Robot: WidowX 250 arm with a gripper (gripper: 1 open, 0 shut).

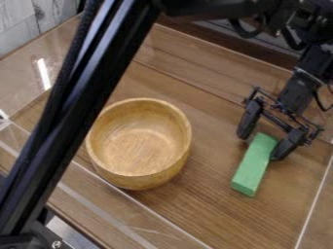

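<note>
A green rectangular block (252,169) lies on the wooden table at the right, its long side running toward the front. My black gripper (271,132) hangs just over the block's far end, its fingers open and apart, one on the left and one on the right of that end. Whether they touch the block I cannot tell. A round wooden bowl (138,143) stands to the left of the block, apart from it.
A long black arm or bar crosses the left part of the view from top to bottom. The wooden table (196,214) is clear in front of the bowl and block and behind the bowl. A dark rail runs along the back edge.
</note>
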